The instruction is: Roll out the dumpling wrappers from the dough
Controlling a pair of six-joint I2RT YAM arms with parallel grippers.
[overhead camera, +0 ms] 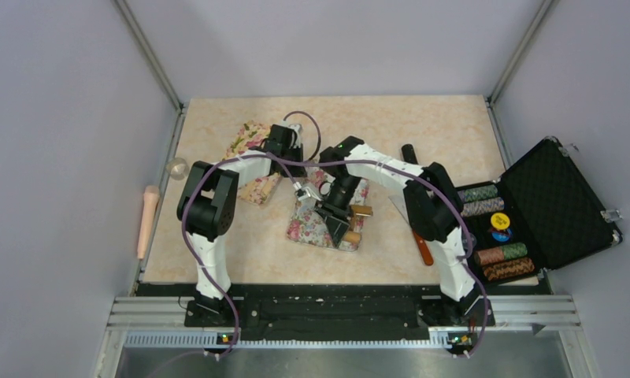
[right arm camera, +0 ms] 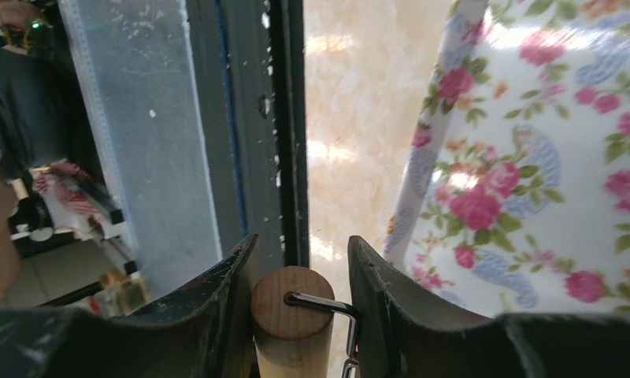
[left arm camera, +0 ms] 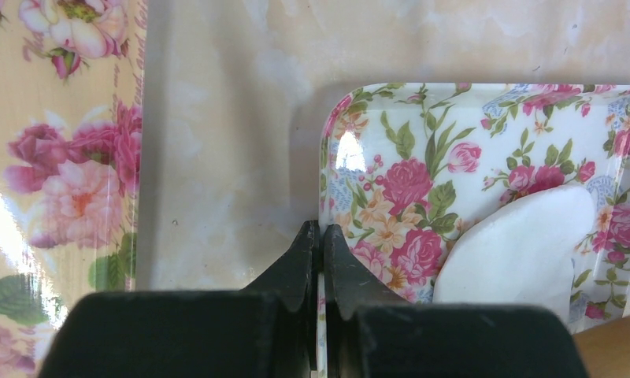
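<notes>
My right gripper (overhead camera: 335, 228) is shut on a wooden rolling pin (right arm camera: 292, 331) with a bent metal handle, low over the front part of the white floral board (overhead camera: 304, 228). In the left wrist view the flat white dough (left arm camera: 509, 252) lies on that board (left arm camera: 398, 142), with part of the wooden pin (left arm camera: 611, 346) at lower right. My left gripper is shut at the board's left edge; whether the thin rim is between its fingertips I cannot tell.
A yellow floral board (overhead camera: 257, 189) lies at the left. A scraper (overhead camera: 418, 236) lies to the right, beside an open black case (overhead camera: 564, 205). A pale pin (overhead camera: 149, 220) is at the table's left edge. The front left of the table is clear.
</notes>
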